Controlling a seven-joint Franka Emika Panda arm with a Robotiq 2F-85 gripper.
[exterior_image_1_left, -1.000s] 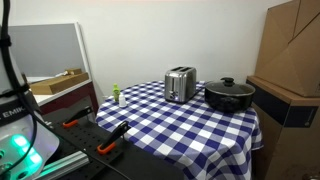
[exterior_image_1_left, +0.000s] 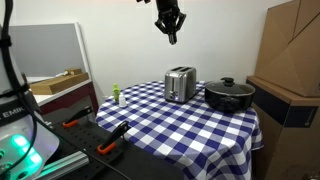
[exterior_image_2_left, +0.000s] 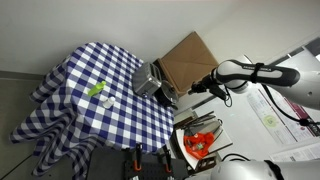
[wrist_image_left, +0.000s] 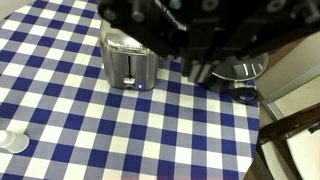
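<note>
My gripper (exterior_image_1_left: 172, 39) hangs in the air high above the table, its tip pointing down, at the top of exterior view 1. In the wrist view its dark fingers (wrist_image_left: 204, 72) stand close together, shut, and nothing shows between them. Below it, a silver two-slot toaster (exterior_image_1_left: 181, 86) stands on the checked tablecloth (wrist_image_left: 100, 135). Beside the toaster is a black lidded pot (exterior_image_1_left: 229, 96), partly hidden behind the gripper in the wrist view. No contact shows between my gripper and either one.
A small green item (exterior_image_2_left: 97, 88) and a small white item (exterior_image_2_left: 109, 102) are on the cloth, away from the toaster. Tall brown cardboard (exterior_image_1_left: 285, 75) rises at the right in exterior view 1. The cloth's front part is bare.
My gripper was out of exterior view 1 a second ago, and now its tip shows at the top. It has since come lower and slightly left. The toaster and pot have not moved.
</note>
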